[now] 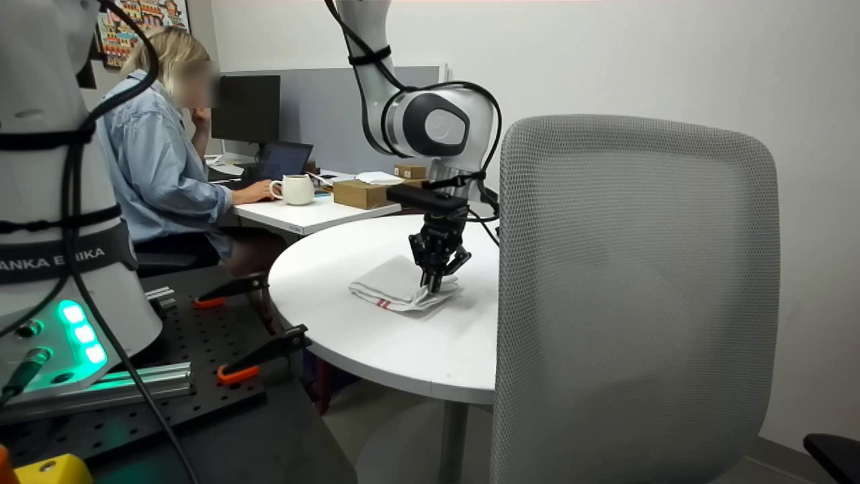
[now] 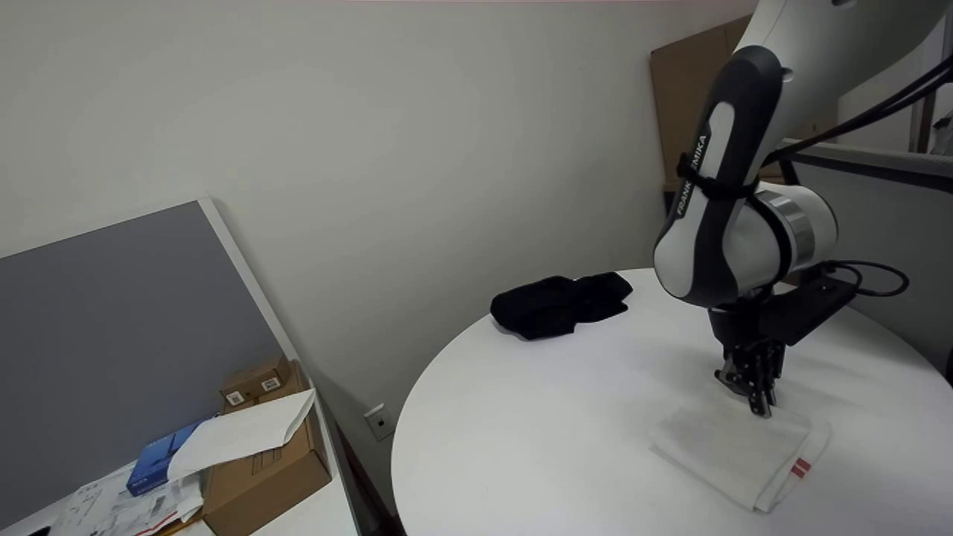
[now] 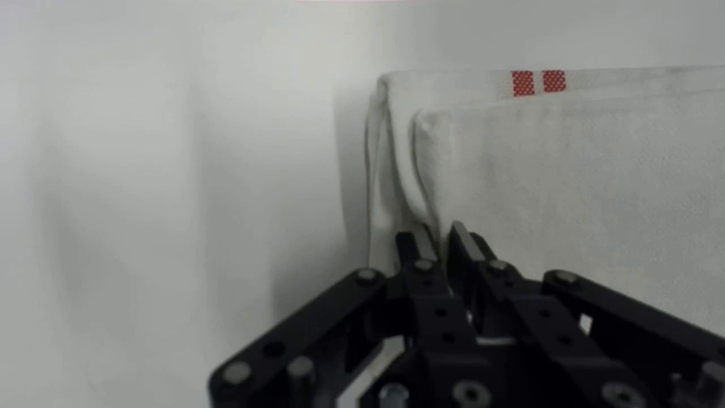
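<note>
A folded white towel (image 1: 396,284) with two red stripes lies on the round white table (image 1: 347,339). In the wrist view the towel (image 3: 584,163) fills the right side, its layered folded edge running up from between the fingertips. My gripper points down at that edge, shut with a pinch of the cloth between its fingers. Exterior view 2 shows the gripper (image 2: 764,411) at the towel's far edge, while the towel (image 2: 728,447) still rests on the table.
A black cloth (image 2: 561,305) lies near the table's edge by the wall. A grey mesh chair (image 1: 637,306) stands in front and hides part of the table. At the desk behind sits a person (image 1: 165,153), near a white mug (image 1: 294,189). Much of the tabletop is bare.
</note>
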